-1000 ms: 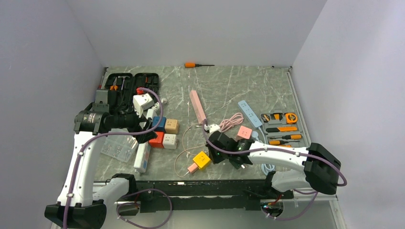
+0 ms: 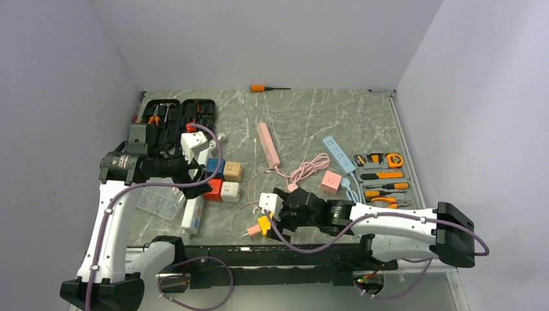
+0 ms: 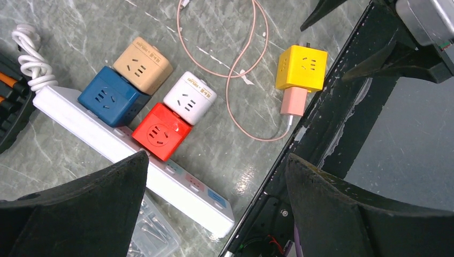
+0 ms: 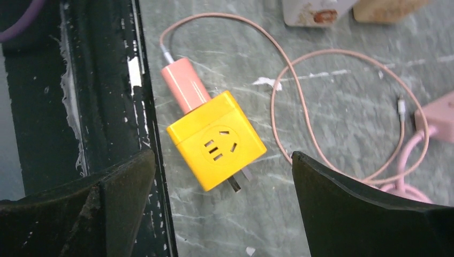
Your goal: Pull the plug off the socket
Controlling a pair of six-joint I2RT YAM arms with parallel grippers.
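Observation:
A pink plug [image 3: 294,101] with a thin pink cable is seated in one side of the yellow cube socket [image 3: 302,67], close to the table's front edge. My right gripper is open above that cube, which shows between its spread fingers in the right wrist view; nothing is gripped. Bare metal prongs [image 4: 234,184] stick out of the cube opposite the plug. In the top view the right arm partly covers the yellow cube. Over the left side, my left gripper hangs open above the white power strip [image 3: 206,206], holding nothing.
Blue [image 3: 113,97], tan [image 3: 143,65], red [image 3: 160,130] and white [image 3: 190,97] cubes cluster beside the white strip. Right of centre lie a pink cube [image 2: 331,182] and a blue power strip [image 2: 339,154]. The back of the table is mostly clear, apart from a screwdriver [image 2: 259,88].
My right gripper has moved left and forward, over the yellow cube. The cube and its plug shifted slightly left and forward and turned a little. The left arm has hardly moved.

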